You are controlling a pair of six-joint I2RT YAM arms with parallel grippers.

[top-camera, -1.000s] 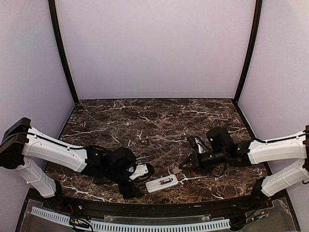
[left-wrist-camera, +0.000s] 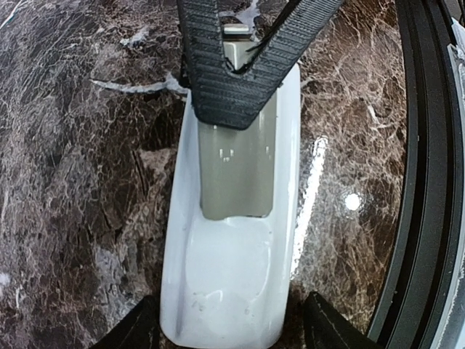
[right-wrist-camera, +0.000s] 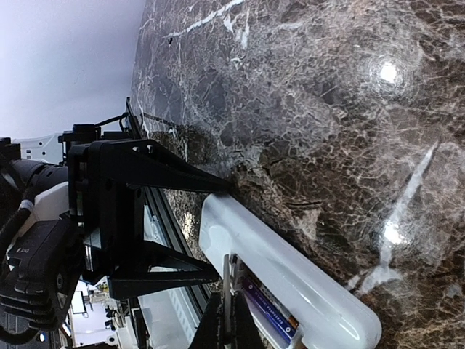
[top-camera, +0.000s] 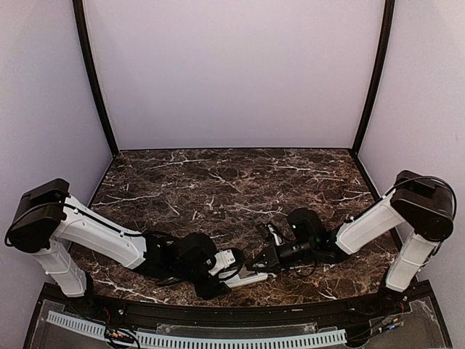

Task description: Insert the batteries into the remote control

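The white remote (left-wrist-camera: 236,276) lies on the table with its long side toward the front edge. Against it, above the battery compartment, is a flat grey cover (left-wrist-camera: 236,171); its thin edge points up from my right gripper, which is shut on it. Beneath the cover a blue battery (right-wrist-camera: 269,309) lies in the compartment; a second one, with an orange end, shows beside it. My left gripper stands part open around the remote's near end, one finger (right-wrist-camera: 167,166) along each long side. Contact with the sides cannot be made out.
A dark rail (top-camera: 240,313) runs along the table's front, close to the remote. The marble table (top-camera: 240,182) is bare behind both arms. Loose batteries are not seen on it.
My right gripper has come left and down with the cover, from beside the remote to over it. The left gripper has shifted right, to around the remote's left end. The remote looks unmoved.
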